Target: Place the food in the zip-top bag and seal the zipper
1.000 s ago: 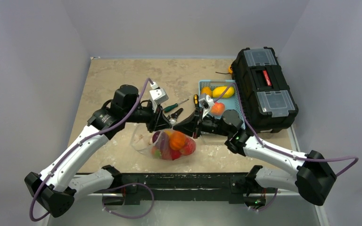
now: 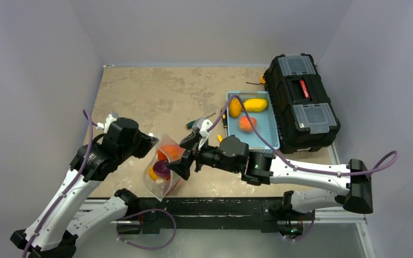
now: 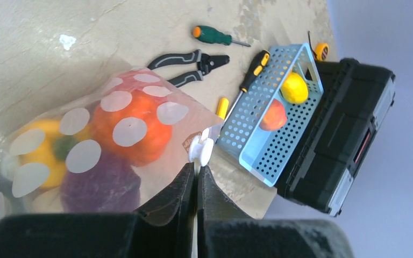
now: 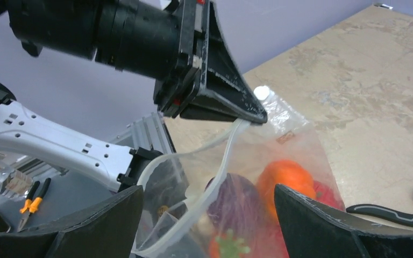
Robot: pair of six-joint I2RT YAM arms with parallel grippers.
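Note:
The clear zip top bag (image 2: 157,189) hangs tilted at the front of the table, with a purple food item (image 2: 161,169), an orange one and a yellow one inside. My left gripper is shut on the bag's rim, close to the white slider (image 3: 201,149). In the right wrist view, that rim curves away from the left fingertips (image 4: 255,114) and the bag's mouth gapes. My right gripper (image 2: 183,156) is open at the bag's right side; its fingers (image 4: 99,223) stand wide apart, with the bag showing between and beyond them.
A blue basket (image 2: 269,129) with several fruits stands right of the bag, against a black toolbox (image 2: 298,97). Pliers (image 3: 182,67) and a green screwdriver (image 3: 212,35) lie beyond the bag. The back left of the table is clear.
My left gripper has moved left, drawing the bag along. My right gripper has followed leftward, its fingers now open. The bag is tilted more.

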